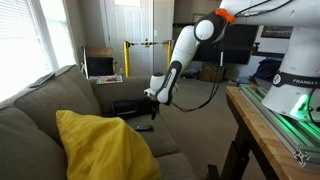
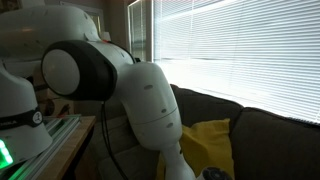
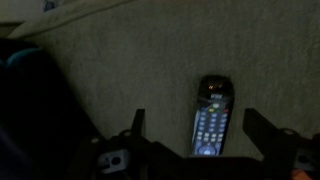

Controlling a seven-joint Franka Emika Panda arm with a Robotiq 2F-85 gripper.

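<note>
A black remote control (image 3: 212, 118) with coloured buttons lies on the grey-brown sofa cushion in the wrist view. It shows as a small dark bar (image 1: 144, 127) in exterior view 1. My gripper is open above the cushion, its two fingers spread wide to either side, with nothing held. The remote appears between the fingers in the wrist view, a little nearer the right one, and its lower end stops short of the frame's bottom edge. From exterior view 1, the gripper (image 1: 155, 99) hangs over the sofa, roughly above the remote. Exterior view 2 does not show the fingertips clearly.
A yellow cloth (image 1: 100, 145) covers the near part of the sofa. A dark bundle (image 1: 126, 107) lies near the gripper, and dark material (image 3: 40, 110) fills the wrist view's left side. The sofa backrest (image 1: 60, 95) runs along the left; a wooden table (image 1: 262, 130) stands right.
</note>
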